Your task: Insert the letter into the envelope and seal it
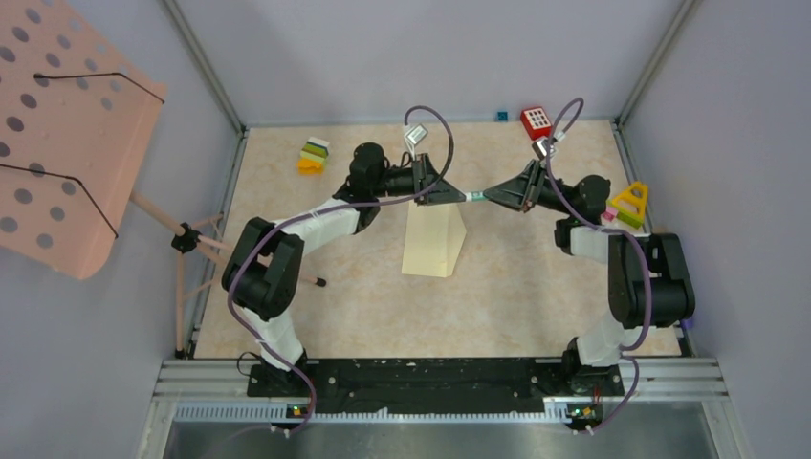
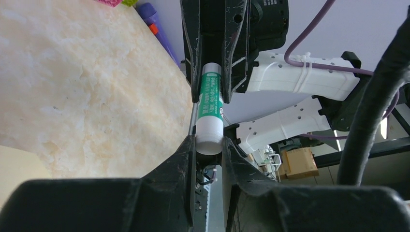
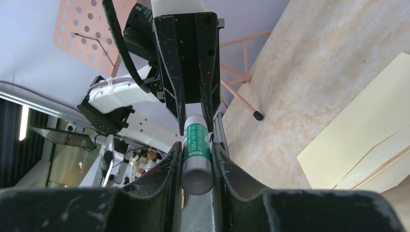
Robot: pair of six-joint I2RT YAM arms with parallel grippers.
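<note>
A green-and-white glue stick spans the gap between my two grippers. My right gripper is shut on its grey end. The white end lies between the fingertips of my left gripper; whether they press on it or are loose is unclear. Below the left gripper, the cream envelope lies on the table, with a folded flap along one side. No separate letter can be made out. From above, the left gripper's body covers the envelope's far end.
At the back left are several coloured blocks. A red block and a small blue block stand at the back right. A yellow triangle lies by the right arm. The front middle of the table is clear.
</note>
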